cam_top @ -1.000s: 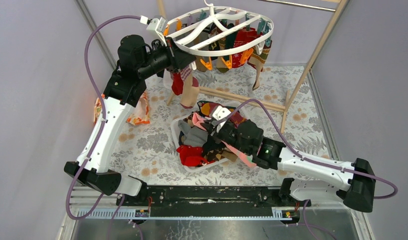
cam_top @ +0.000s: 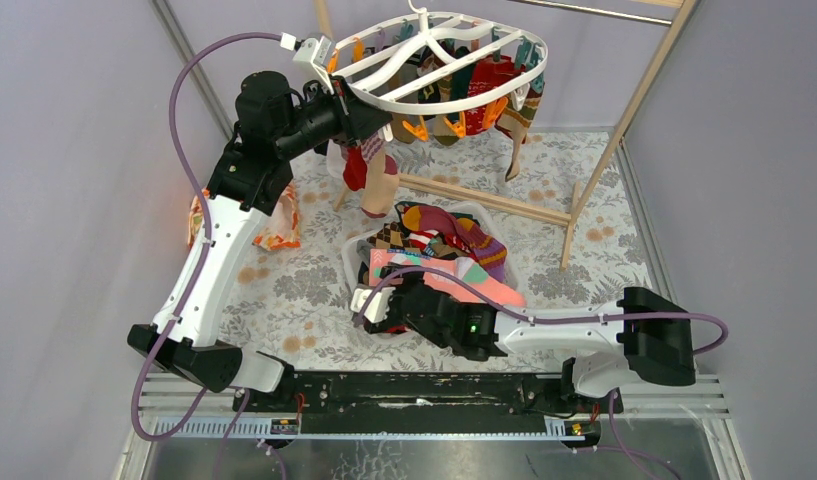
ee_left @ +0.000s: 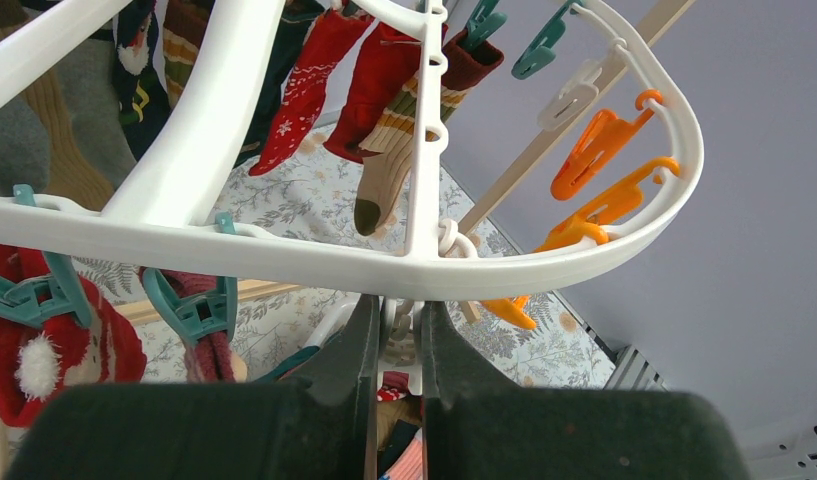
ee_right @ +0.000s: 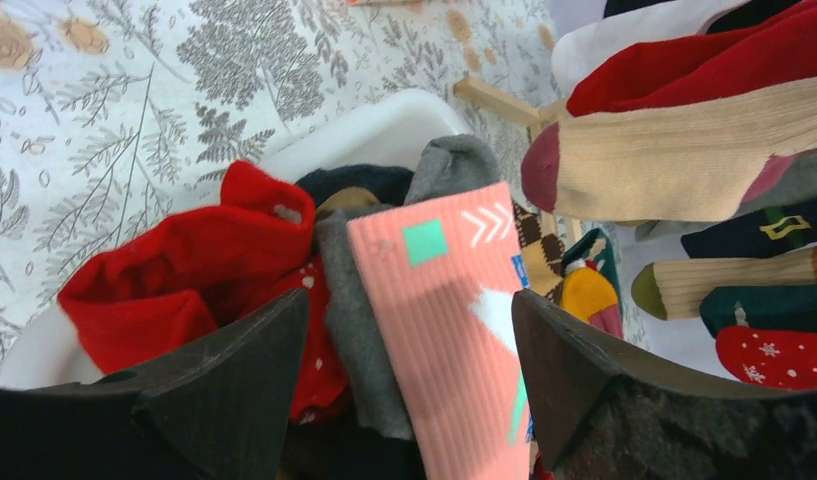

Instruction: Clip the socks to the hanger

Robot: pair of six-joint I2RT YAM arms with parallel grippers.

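Observation:
The white hanger [ee_left: 544, 265], with teal, white and orange clips, carries many socks [ee_left: 389, 150]. My left gripper is shut on a white clip [ee_left: 399, 350] below the hanger's rim, at upper left in the top view. My right gripper is over the bin [ee_right: 374, 120] of loose socks, fingers parted, around a pink ribbed sock [ee_right: 444, 330] with a green square and white chevrons, which lies on grey and red socks. Whether it touches that sock is unclear.
A wooden stand [cam_top: 634, 90] surrounds the hanger. An orange packet [cam_top: 279, 225] lies left of the bin. Patterned floor is clear to the right of the bin, behind the right arm.
The right arm has moved left and toward the front of the bin, and the pink sock now lies flatter across the pile. The left arm has not moved.

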